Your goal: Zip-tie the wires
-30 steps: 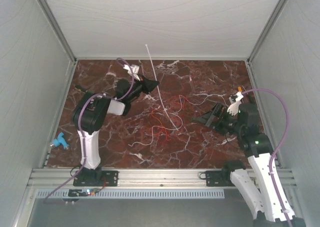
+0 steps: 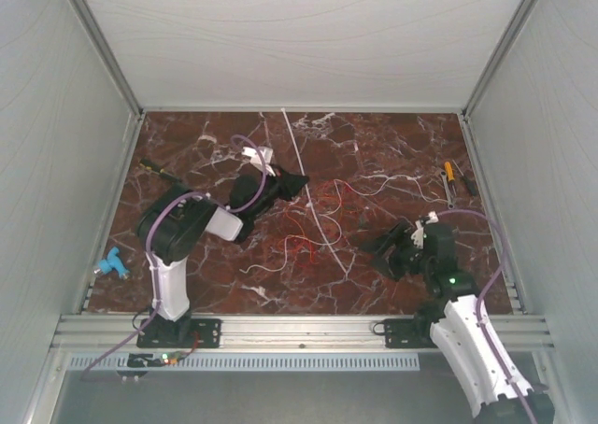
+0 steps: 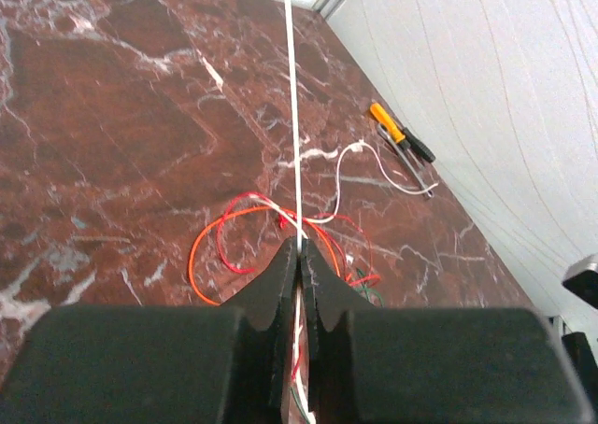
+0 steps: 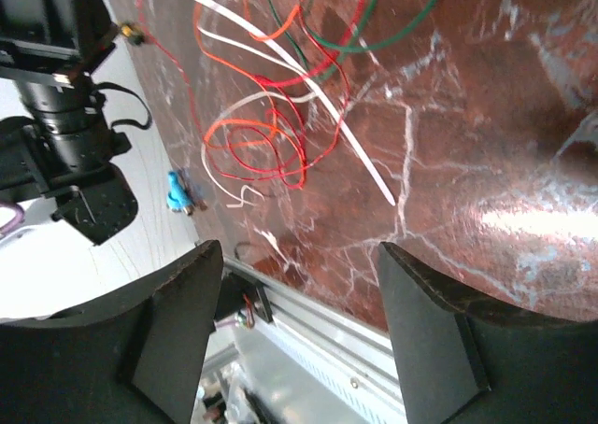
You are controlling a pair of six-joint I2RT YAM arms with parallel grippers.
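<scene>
A long white zip tie (image 2: pixel 327 241) runs diagonally over the tangle of red, orange, green and white wires (image 4: pixel 271 144) on the marble table. My left gripper (image 2: pixel 301 183) is shut on the zip tie, which in the left wrist view rises upright from between its fingertips. The tie's lower end (image 4: pixel 378 176) reaches over the wires in the right wrist view. My right gripper (image 2: pixel 383 248) stands open to the right of that end, with nothing between its fingers.
Screwdrivers and a wrench (image 2: pixel 448 186) lie at the right edge, a dark tool (image 2: pixel 159 170) at the left edge, and a blue object (image 2: pixel 112 263) at the front left. Walls enclose the table; the back middle is fairly clear.
My left gripper has moved forward and slightly right with the zip tie, whose lower end now reaches further toward the front. My right arm has moved left and toward the front.
</scene>
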